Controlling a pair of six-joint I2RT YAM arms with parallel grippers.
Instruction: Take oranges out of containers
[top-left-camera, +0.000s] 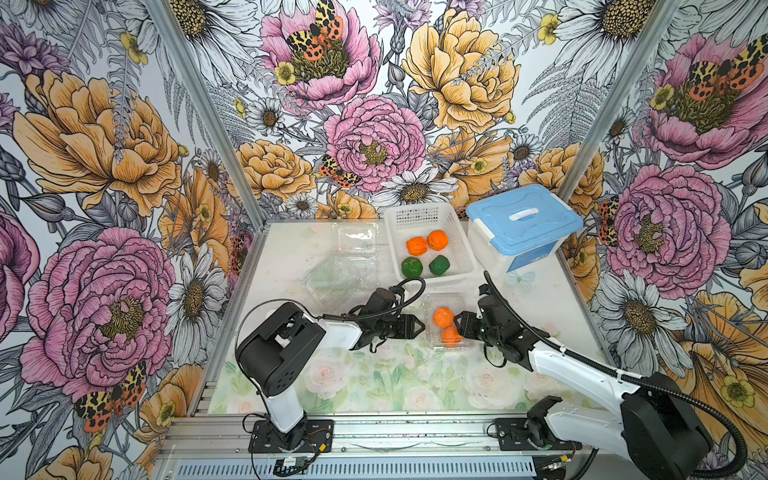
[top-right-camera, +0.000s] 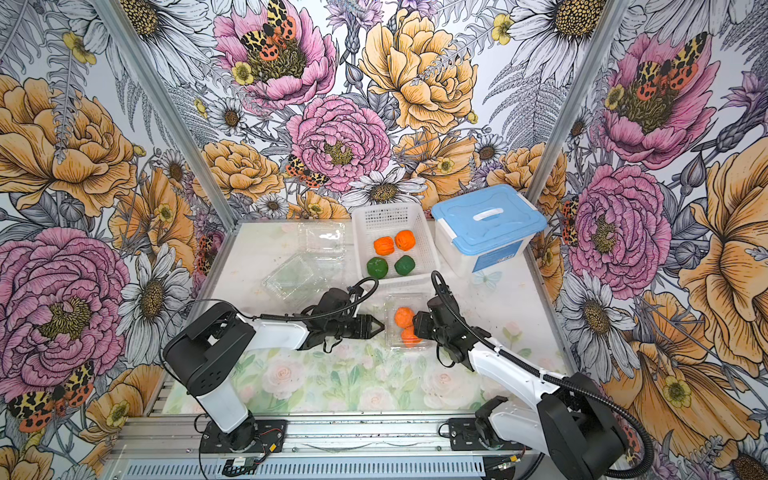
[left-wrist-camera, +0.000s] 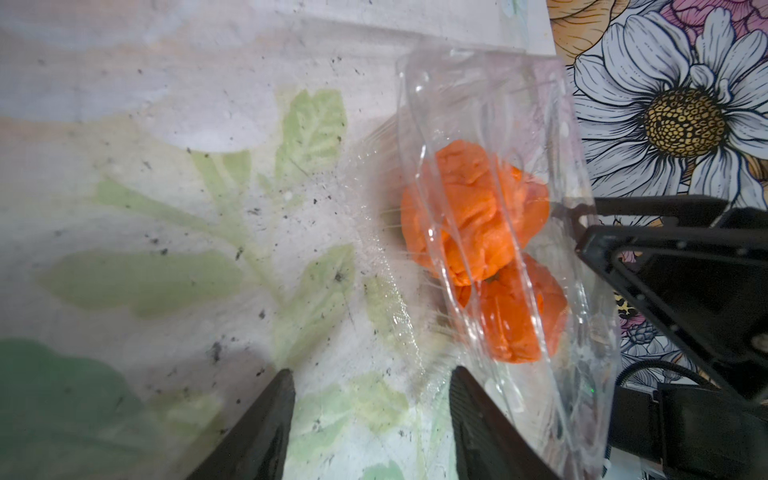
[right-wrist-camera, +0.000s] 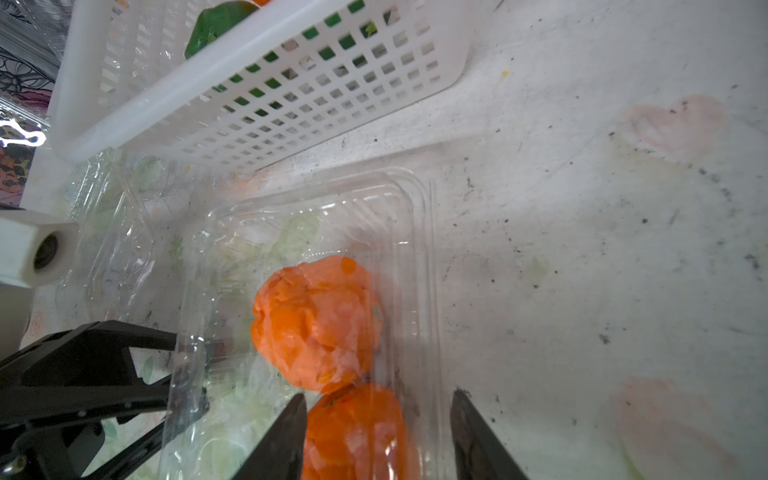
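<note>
A clear plastic container (top-left-camera: 436, 344) with two oranges, the upper orange (right-wrist-camera: 316, 320) and lower orange (right-wrist-camera: 356, 436), lies between my two arms. My left gripper (top-left-camera: 419, 326) stands at its left side, fingers part open. In the left wrist view only tabletop shows between my left fingers, and the container's wall is beside them. My right gripper (top-left-camera: 462, 325) is at the container's right side, shut on its edge, which runs between the fingers close to the lower orange. Two more oranges (top-left-camera: 416, 245) sit in the white basket (top-left-camera: 462, 244).
Green vegetables (top-left-camera: 412, 266) share the basket, which stands behind the container. A blue-lidded box (top-left-camera: 524, 216) is at the back right. An open clear container (top-left-camera: 356, 240) lies empty at the back left. The table front is clear.
</note>
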